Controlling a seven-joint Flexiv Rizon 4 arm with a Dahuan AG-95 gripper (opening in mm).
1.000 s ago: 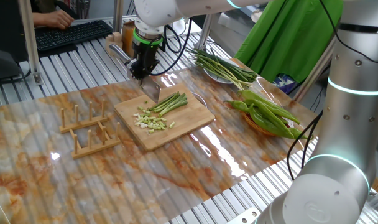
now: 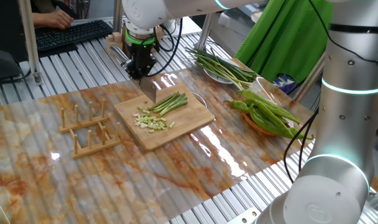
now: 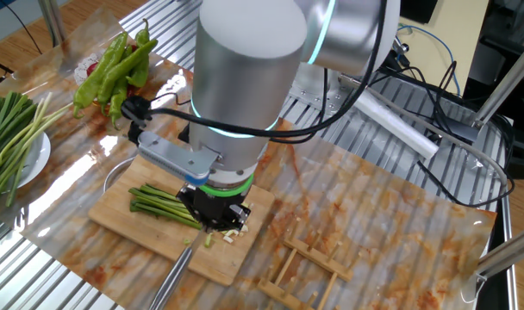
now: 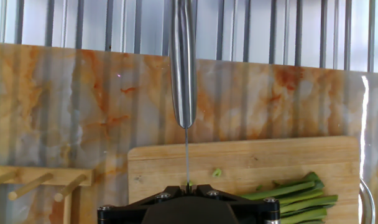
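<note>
My gripper is shut on a knife, pinching it near the top of the blade. In the wrist view the knife's steel handle [image 4: 183, 68] reaches away and its blade shows as a thin edge-on line. From exterior view 1 the wide blade [image 2: 148, 89] hangs upright by the far edge of a wooden cutting board [image 2: 190, 122]; whether it touches the board, I cannot tell. A bundle of green stalks [image 2: 171, 104] lies on the board beside the blade. Several chopped pale pieces [image 2: 153, 122] are scattered nearer the board's left side.
Left of the board stands a wooden peg rack [image 2: 92, 148]. Long green peppers [image 2: 268, 114] fill a basket on the right, and a plate of uncut greens [image 2: 221, 67] is behind them. The marbled mat's front is clear. A person's hand [image 2: 55, 20] rests by a keyboard at the back.
My gripper and the knife have shifted a little to the left in exterior view 1, with the knife still held. Stalks, chopped pieces and board have stayed put.
</note>
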